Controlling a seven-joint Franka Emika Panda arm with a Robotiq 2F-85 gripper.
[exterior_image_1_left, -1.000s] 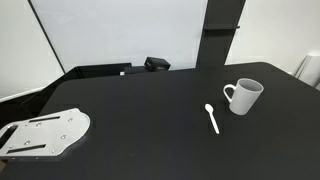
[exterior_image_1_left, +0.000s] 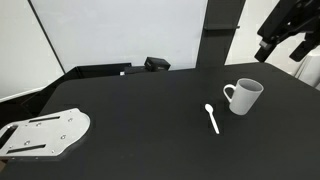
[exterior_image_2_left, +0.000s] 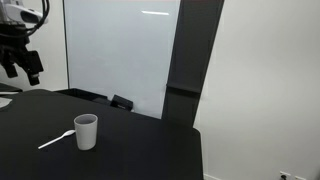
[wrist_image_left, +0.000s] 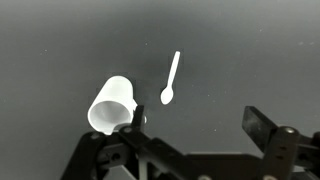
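Note:
A white mug (exterior_image_1_left: 244, 96) stands upright on the black table, its handle turned toward a white spoon (exterior_image_1_left: 212, 118) lying a short way off. From above, in the wrist view, the mug (wrist_image_left: 112, 105) is at the lower left and the spoon (wrist_image_left: 171, 78) near the upper middle, with a gap between them. My gripper is open, its fingers wide apart and nothing between them. High over the table in exterior view 2, the gripper (exterior_image_2_left: 24, 68) hangs at the left, well clear of the mug (exterior_image_2_left: 87, 132) and spoon (exterior_image_2_left: 57, 139).
A white slotted plate (exterior_image_1_left: 44, 134) lies at the table's left edge. A small black box (exterior_image_1_left: 157, 64) sits by the back edge. The middle of the black table (exterior_image_1_left: 140, 115) is bare.
My arm has come into exterior view 1 from the upper right, moving left and down to hang above the mug's side of the table. Mug and spoon have not moved.

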